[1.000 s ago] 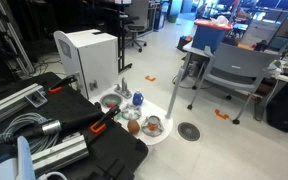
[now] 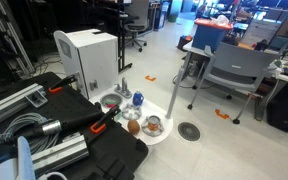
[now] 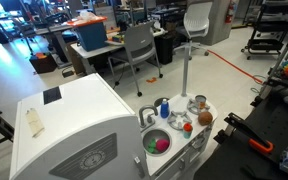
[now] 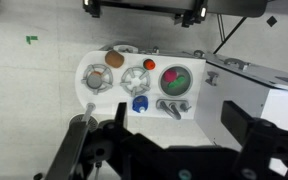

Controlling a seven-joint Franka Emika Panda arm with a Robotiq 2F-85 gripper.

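Observation:
My gripper is open above a toy kitchen counter, its dark fingers wide apart with nothing between them. On the counter, the round sink holds a pink item and a green item. Near the grey faucet stands a blue object. A small red object lies by a burner. At the counter's edge is a brown round object, close to a metal pot. The gripper does not show clearly in either exterior view.
A tall white cabinet rises at the sink end. Black table surface with orange-handled clamps borders the counter. A thin post stands at the counter's back, with a grey chair beyond.

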